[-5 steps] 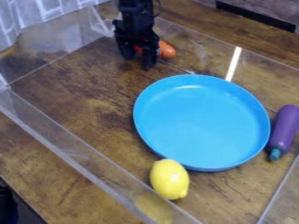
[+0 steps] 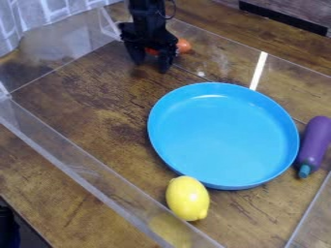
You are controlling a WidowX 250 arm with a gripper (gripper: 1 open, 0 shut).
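My black gripper is low over the wooden surface at the back, left of centre, with an orange object just to its right and partly behind it. Whether the fingers are open or shut, or hold the orange object, I cannot tell; the gripper is dark and small here.
A large blue plate fills the centre right. A yellow lemon lies in front of it, and a purple eggplant at its right. Clear plastic walls border the area. The left of the surface is bare.
The gripper has shifted slightly, and less of the orange object shows now than about a second ago. The plate, lemon and eggplant are unmoved.
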